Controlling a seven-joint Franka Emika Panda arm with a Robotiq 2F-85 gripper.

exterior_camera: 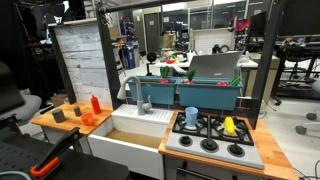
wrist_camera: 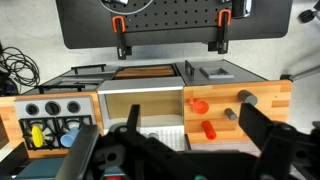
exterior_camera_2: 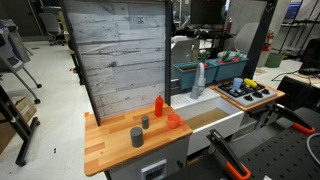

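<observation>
My gripper hangs open high above the toy kitchen in the wrist view, its dark fingers apart and nothing between them. Below it lies the white sink (wrist_camera: pixel 145 105). On the stove (exterior_camera: pixel 205 138) are a blue cup (exterior_camera: pixel 191 116) and a yellow object (exterior_camera: pixel 229 126). The wooden counter on the other side of the sink holds a red bottle (exterior_camera_2: pixel 159 106), a small red-orange bowl (exterior_camera_2: pixel 174 121), a larger grey cup (exterior_camera_2: pixel 136 135) and a smaller grey one (exterior_camera_2: pixel 145 122). From above, the bottle (wrist_camera: pixel 209 130) and bowl (wrist_camera: pixel 200 107) appear right of the sink.
A faucet (exterior_camera: pixel 142 96) rises behind the sink. Teal planter boxes (exterior_camera: pixel 205 94) line the back, and a grey plank wall (exterior_camera_2: pixel 145 75) stands behind the counter. Black bars with orange ends (exterior_camera: pixel 58 155) are at the near table edge. The sink basin looks empty.
</observation>
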